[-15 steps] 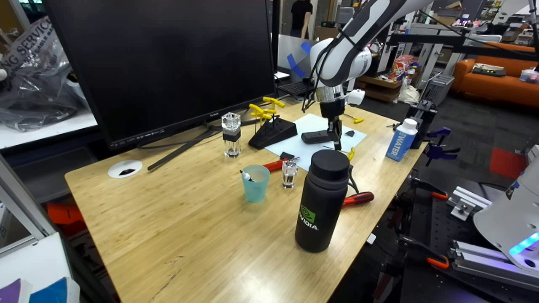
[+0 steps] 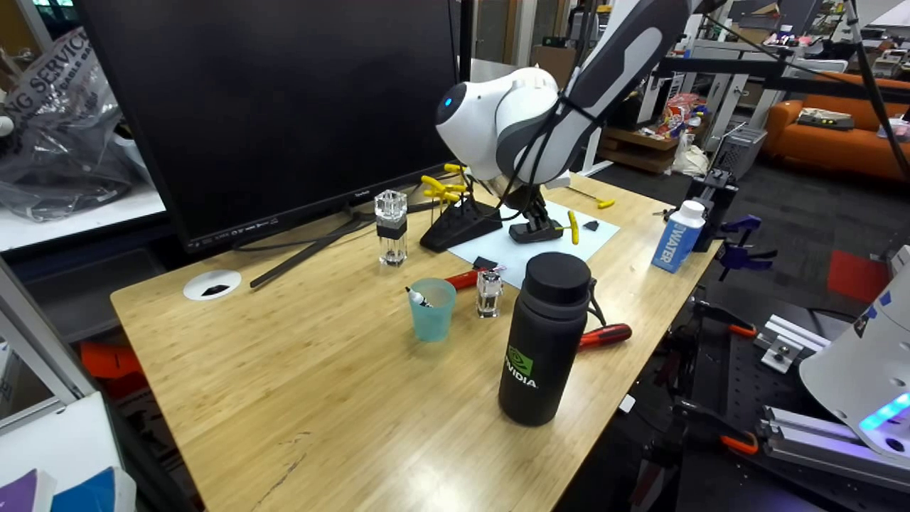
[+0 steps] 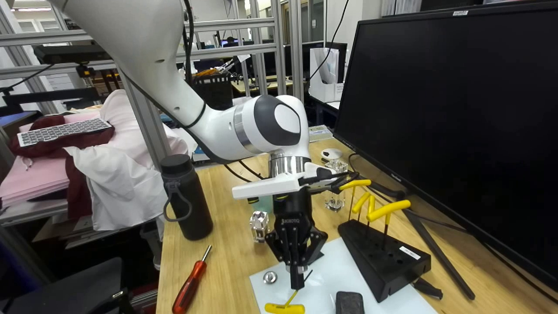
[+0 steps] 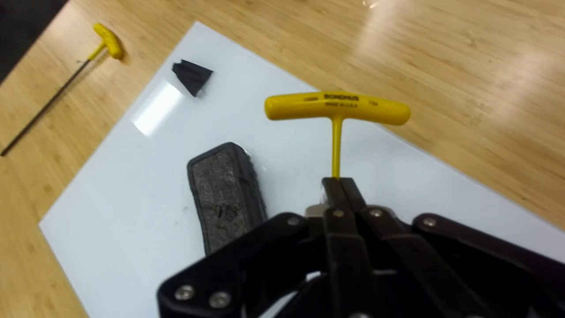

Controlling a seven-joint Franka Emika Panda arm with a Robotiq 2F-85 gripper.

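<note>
A yellow T-handle hex key [image 4: 339, 106] is at the tip of my gripper. The gripper is shut on its shaft just below the handle, with almost no gap between the fingers. In exterior view 2 the hex key [image 3: 285, 308] pokes out of the gripper [image 3: 297, 282], its thin dark shaft showing on the other side. Exterior view 1 shows its handle [image 2: 574, 227] beside the black eraser block [image 2: 535, 231]. The black hex key stand [image 3: 384, 259], holding several yellow-handled keys, is close by on the monitor side.
A white sheet [image 4: 132, 212] lies under the gripper, with a black scrap [image 4: 191, 76] on it. Another yellow hex key [image 4: 108, 41] lies off the sheet. A black bottle [image 2: 546, 341], a teal cup [image 2: 433, 311] and clear blocks stand nearby. The table's front left is bare.
The arm has moved left toward the stand and tilted. The yellow hex key has left its spot near the sheet's front edge and moved back and left with the gripper.
</note>
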